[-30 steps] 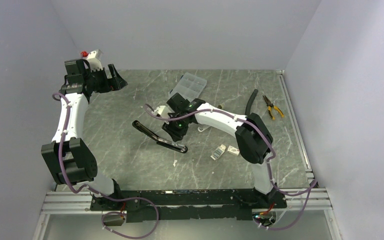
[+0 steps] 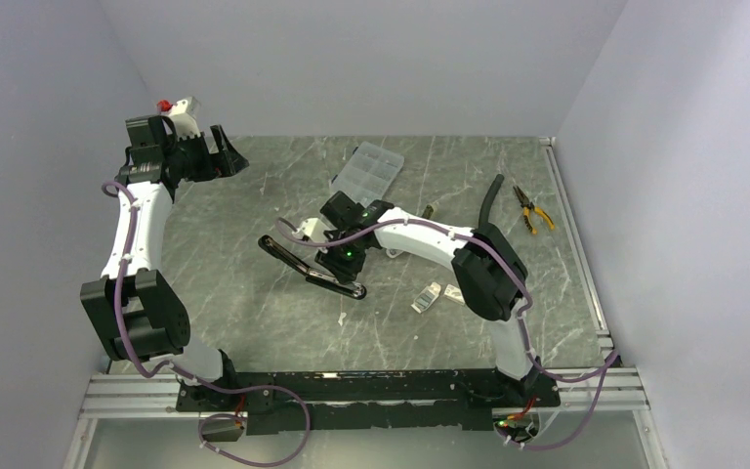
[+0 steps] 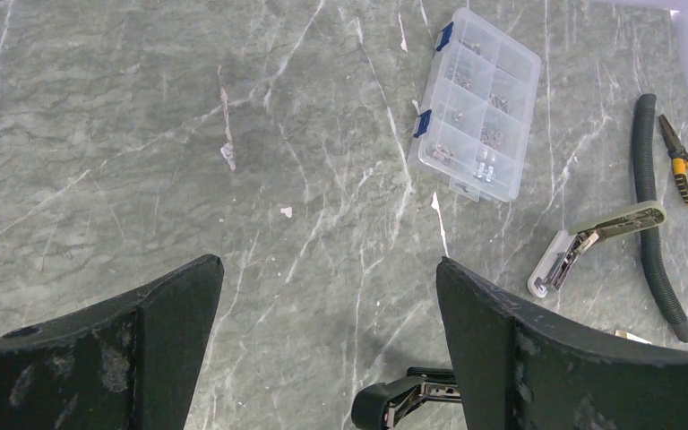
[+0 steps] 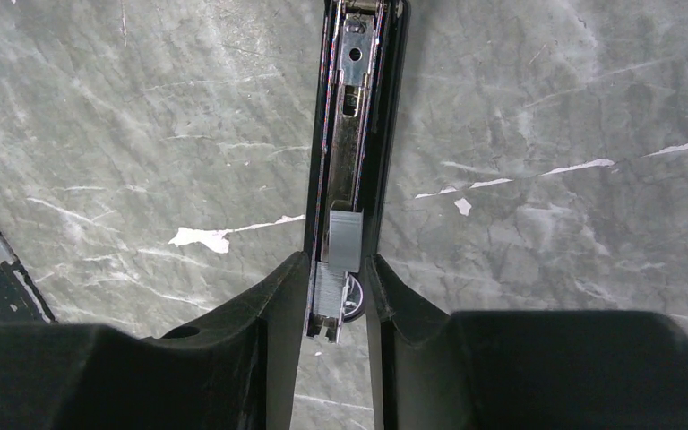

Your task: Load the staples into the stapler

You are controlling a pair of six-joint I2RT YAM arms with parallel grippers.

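The long black stapler (image 2: 312, 271) lies folded open on the grey table. In the right wrist view its metal channel (image 4: 349, 134) runs up from my fingers. One grey staple strip (image 4: 345, 240) sits at the channel's lower end, and a second grey piece, apparently staples (image 4: 329, 288), lies just below it, partly between the fingers. My right gripper is over that end, its fingertips apart on both sides, touching neither strip as far as shows. Far from the stapler, at the back left, my left gripper (image 2: 234, 151) stands open and empty.
A clear compartment box (image 3: 479, 103) lies at the back. An olive stapler (image 3: 591, 242), a dark hose (image 3: 647, 179) and yellow pliers (image 3: 681, 166) are to the right. Two small pale packs, one a staple box (image 2: 427, 297), lie right of the black stapler. The left of the table is bare.
My right gripper has shifted slightly down and toward the black stapler's near right end. The left arm and the stapler look unmoved.
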